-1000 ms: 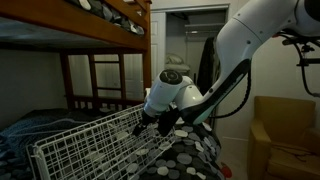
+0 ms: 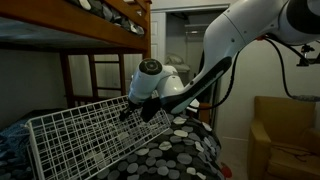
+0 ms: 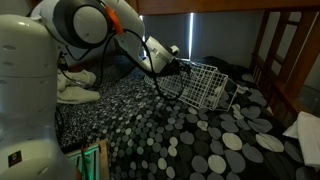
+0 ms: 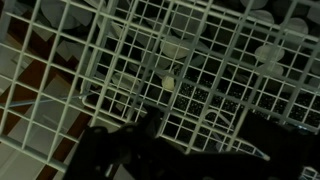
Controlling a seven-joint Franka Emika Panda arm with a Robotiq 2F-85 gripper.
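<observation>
A white wire grid rack [image 2: 90,140] stands tilted on the bed, its long panel reaching from the left toward the arm in exterior view 1. My gripper [image 2: 138,110] is at the rack's upper right part, shut on its wire; exterior view 2 shows the gripper [image 3: 181,66] at the top edge of the rack [image 3: 205,88]. White bars of the rack [image 4: 110,95] fill the wrist view, while the dark fingers [image 4: 145,140] sit low in the picture. Exactly which wire lies between them is too dark to make out.
Under the rack lies a dark bedspread with grey dots [image 3: 180,150]. A wooden bunk frame [image 2: 75,30] overhangs at the left, with a ladder [image 2: 107,75] behind. On the right is a brown armchair [image 2: 283,135].
In exterior view 1 my gripper has moved up and a little left. The rack has shifted with it, its left end now higher and farther left than before.
</observation>
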